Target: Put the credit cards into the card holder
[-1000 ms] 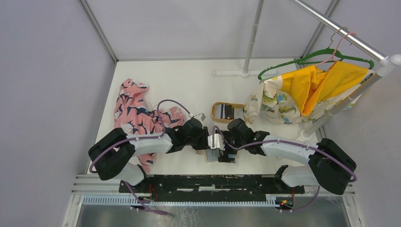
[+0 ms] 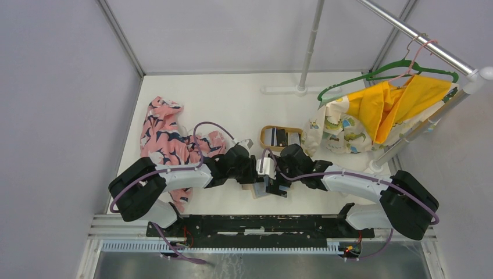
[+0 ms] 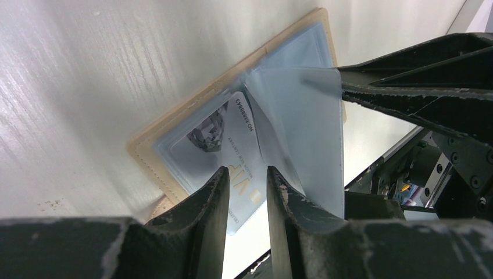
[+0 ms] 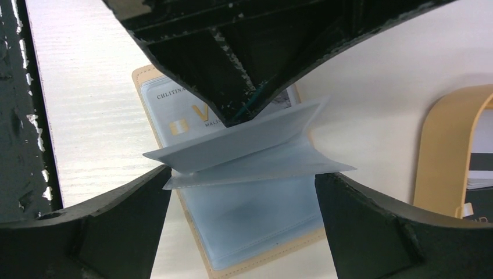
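Note:
The card holder (image 3: 145, 151) lies on the table below both grippers, translucent sleeves showing in a tan cover. A VIP card (image 3: 238, 180) sits in one sleeve. My left gripper is over that card, its fingertips apart, with nothing clearly held between them. My right gripper is open around a raised clear flap (image 4: 256, 168), which stands up across the holder's middle. The left gripper's black body covers part of the holder in the right wrist view.
A tan box of cards (image 2: 281, 138) stands behind the grippers. Patterned pink cloth (image 2: 161, 133) lies at the left; a rack with hanging clothes (image 2: 383, 110) is at the right. The back middle of the table is clear.
My right gripper has shifted very slightly in the top view. Otherwise little differs.

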